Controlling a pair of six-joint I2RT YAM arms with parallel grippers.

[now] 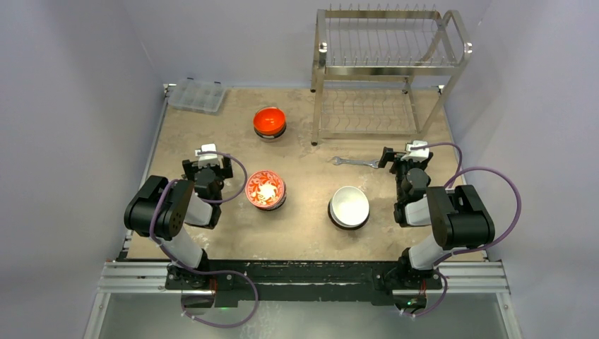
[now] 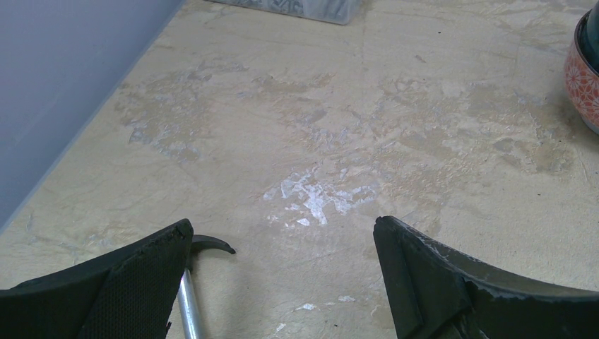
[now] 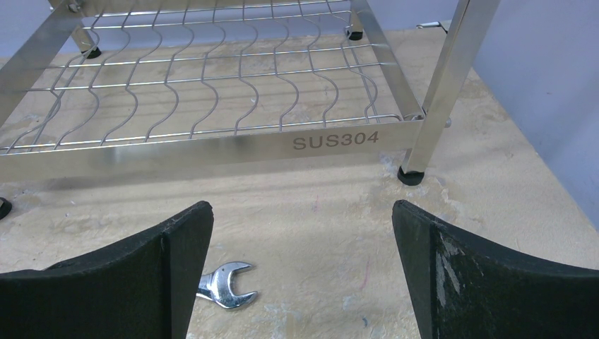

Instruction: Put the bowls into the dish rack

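A two-tier metal dish rack stands at the back right, with no bowls on either tier. An orange-red bowl sits stacked on something darker at the back centre. Left of centre is a red-and-white patterned bowl, with a dark rim showing beneath it. A white bowl rests in a darker one at centre right. My left gripper is open over bare table, left of the patterned bowl. The right gripper is also open and empty, facing the rack's lower tier.
A wrench lies between the rack and the right gripper. By the left gripper's finger is a hammer-like tool, partly hidden. A clear compartment box occupies the back left corner. The table's middle is free.
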